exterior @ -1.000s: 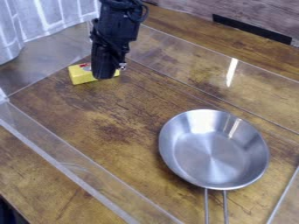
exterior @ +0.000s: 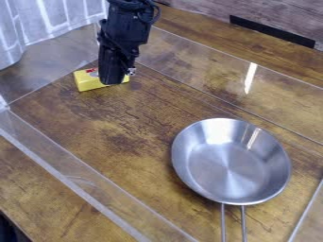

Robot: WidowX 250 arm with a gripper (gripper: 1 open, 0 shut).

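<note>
My black gripper point(exterior: 116, 71) hangs at the upper left, its fingertips low in front of a yellow sponge-like block point(exterior: 91, 83) lying on the wooden surface. The fingers look shut; whether they touch the block is unclear, and part of the block is hidden behind them. A steel pan point(exterior: 229, 159) with a long handle lies at the lower right, well apart from the gripper.
The wooden surface point(exterior: 127, 151) is clear in the middle and lower left. Clear panels or edges run along the left and right sides, and a pale translucent object stands at the top left corner.
</note>
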